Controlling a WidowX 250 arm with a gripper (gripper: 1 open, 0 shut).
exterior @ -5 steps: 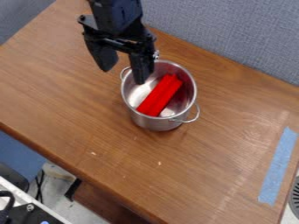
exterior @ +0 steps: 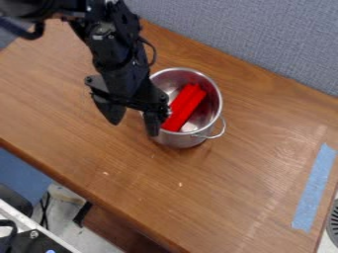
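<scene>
My black gripper (exterior: pixel 129 117) is open, pointing down over the left side of a steel pot (exterior: pixel 204 134). One finger reaches to the pot's interior or rim near a red object (exterior: pixel 188 101), the other is outside on the left. The red oblong object lies diagonally inside the pot, which has wire handles.
The wooden table (exterior: pixel 158 198) is mostly clear. A strip of blue tape (exterior: pixel 313 188) lies at the right, with a round metallic object at the far right edge. Cables and dark equipment sit at the lower left, beyond the table edge.
The gripper has come down and toward the front from above the pot's back left. The pot and red object look unmoved.
</scene>
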